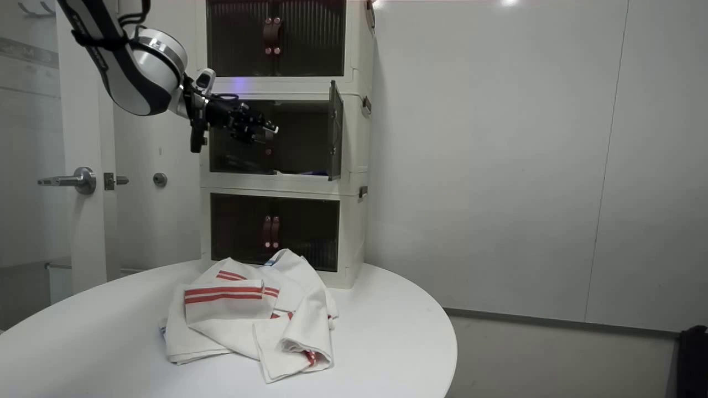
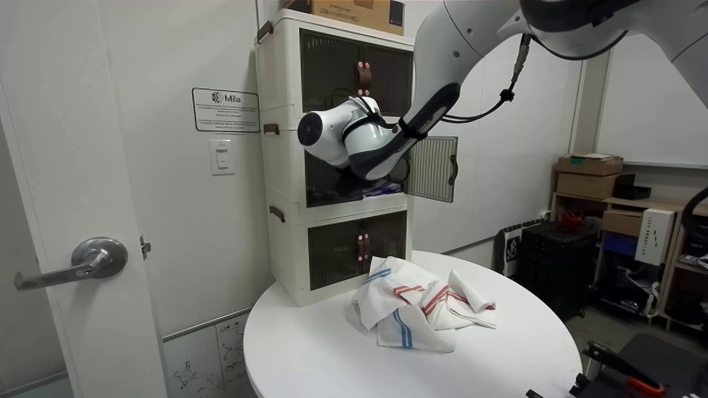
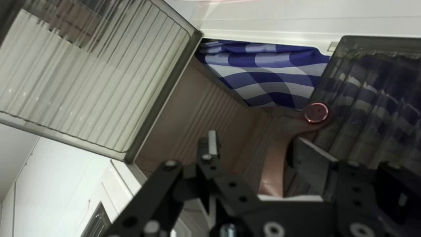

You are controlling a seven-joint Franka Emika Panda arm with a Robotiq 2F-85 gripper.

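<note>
In the middle cabinet section, one ribbed door is swung wide, while the other door stays closed. The closed door carries a brown strap handle with a round stud at one end. My gripper is open in front of that handle; the strap appears between its fingers in the wrist view, and the right finger seems close to it. Whether they touch cannot be told. Exterior view 1 shows the gripper before the middle section. A blue-and-white checked cloth lies inside the cabinet.
White towels with red and blue stripes lie crumpled on the round white table, before the closed lower doors. The open door juts outward beside the arm. Bare table surface surrounds the towels.
</note>
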